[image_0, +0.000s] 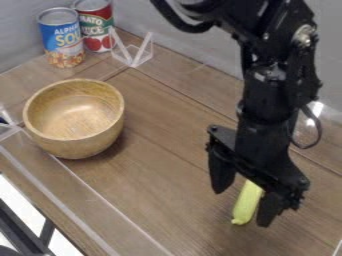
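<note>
My black gripper (245, 192) is low over the right part of the wooden table, open, its fingers on either side of a long pale yellow-green object (246, 206). The object lies lengthwise on the table, its upper part hidden behind the gripper. A wooden bowl (74, 120) stands on the left side of the table, apart from the gripper.
At the back left corner stand a blue-labelled can (63, 40) and a red can (95, 22), by a clear plastic stand on the table. A wall runs along the back. The middle of the table (160, 170) is clear.
</note>
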